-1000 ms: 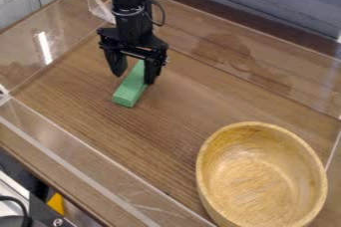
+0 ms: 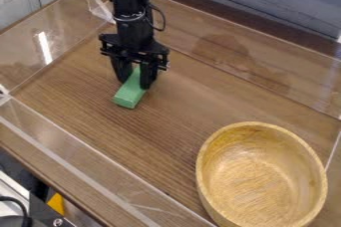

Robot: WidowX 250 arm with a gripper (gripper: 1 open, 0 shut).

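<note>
A green elongated object lies on the wooden table left of centre. My black gripper is down over its upper end, its fingers closed in around it, shut on the green object. The lower part of the object sticks out toward the front. The exact contact of the fingertips is partly hidden by the dark gripper body.
A large yellow bowl sits at the front right. Pale walls edge the table at the back and left. The middle and back right of the table are clear. Cables lie at the lower left corner.
The gripper's fingers have drawn inward from a wider spread onto the green object, covering more of its upper end. The object has hardly moved.
</note>
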